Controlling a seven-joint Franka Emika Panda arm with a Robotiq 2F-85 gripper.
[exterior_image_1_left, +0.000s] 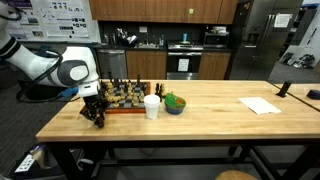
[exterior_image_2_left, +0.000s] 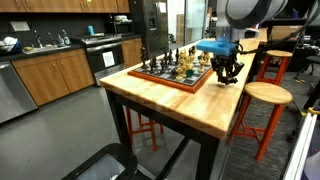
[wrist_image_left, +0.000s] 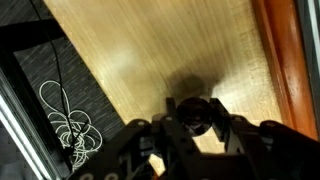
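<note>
Held between the fingers of my gripper is a small dark piece with a rounded top, probably a chess piece. The gripper is over the left part of the wooden table, in front of the chessboard. In exterior view 2 the gripper is beside the board, near the table's edge. The piece's lower part is hidden in the wrist view, and I cannot tell whether it touches the tabletop.
The chessboard, with a red-brown border, carries several light and dark pieces. A white cup and a green bowl stand to its right. White paper lies farther right, with bare tabletop between. Stools stand beside the table.
</note>
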